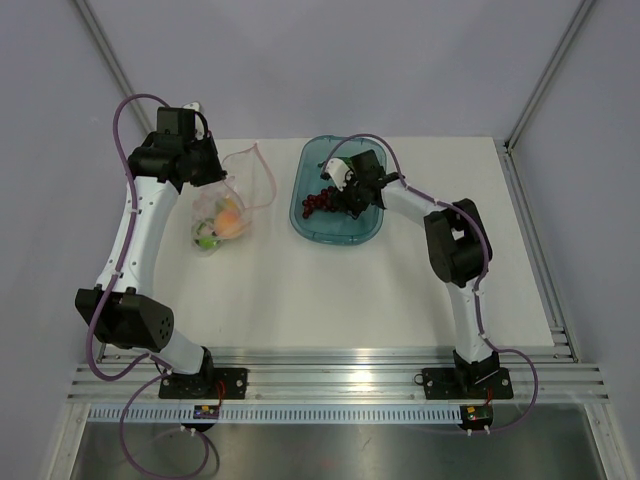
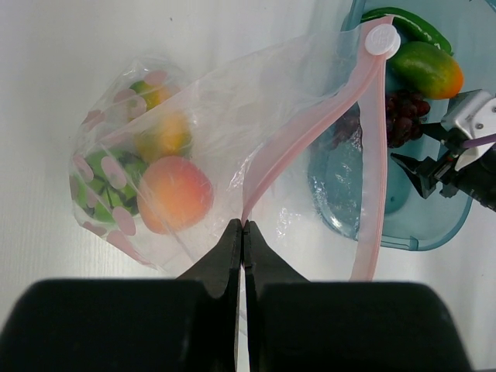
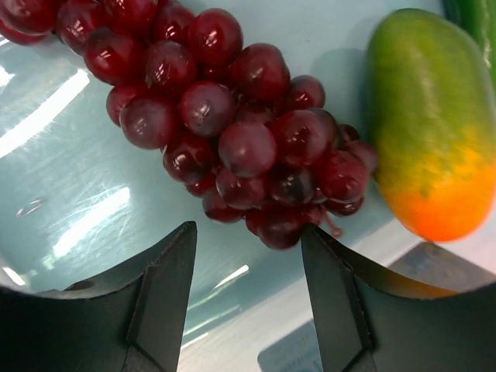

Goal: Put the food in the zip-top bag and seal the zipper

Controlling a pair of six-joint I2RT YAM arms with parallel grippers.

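Observation:
My left gripper is shut on the pink zipper edge of the clear zip top bag [image 2: 271, 85], whose mouth gapes open. An orange round fruit [image 2: 174, 195], a yellowish fruit [image 2: 167, 133] and a green item [image 2: 108, 182] lie in the bag. Over the blue bin my right gripper stands open, nothing between its fingers. The dark red grapes [image 3: 232, 124] lie in the bin just beyond its fingertips. A green and orange mango [image 3: 434, 124] rests to their right, with a green pepper [image 2: 409, 27] behind it.
The blue bin [image 1: 336, 238] stands at the back middle of the table, right of the bag. A grey patch [image 3: 294, 353] is partly visible at the bin's side. White table [image 1: 310, 300] in front of the bin and bag is clear.

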